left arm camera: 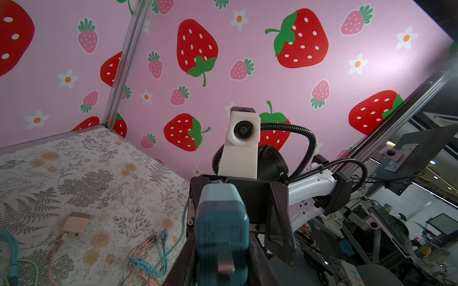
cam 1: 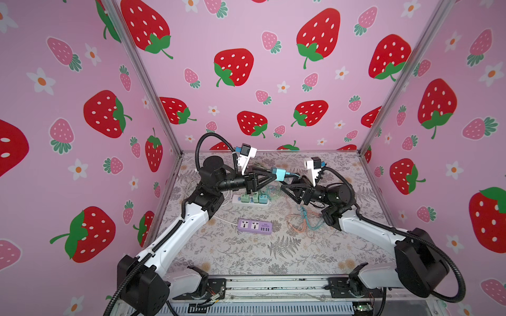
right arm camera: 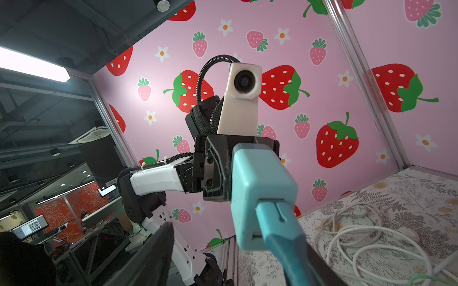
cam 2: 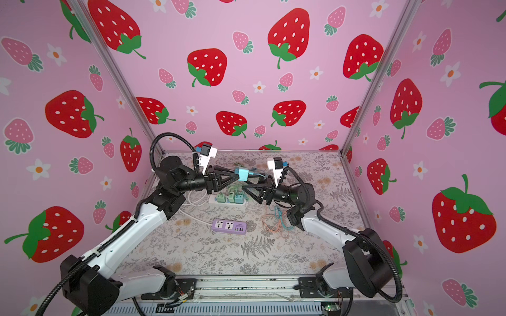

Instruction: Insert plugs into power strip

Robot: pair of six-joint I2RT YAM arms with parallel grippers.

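Observation:
A light blue charger [cam 1: 280, 174] with a blue cable plug in its end hangs between my grippers above the table. My left gripper [cam 1: 271, 176] is shut on it. My right gripper [cam 1: 287, 187] stands part open at the cable side, its fingers blurred in the right wrist view, apparently not closed on anything. Below, a white power strip [cam 2: 213, 199] holds green and blue plugs [cam 2: 238, 198]. A purple power strip [cam 1: 254, 226] lies in front with its sockets bare.
Coiled white cables [right arm camera: 362, 247] lie at the left of the table. Pink and blue cables [cam 2: 279, 218] and a pink charger [left arm camera: 75, 225] lie at the right. The front of the table is otherwise clear.

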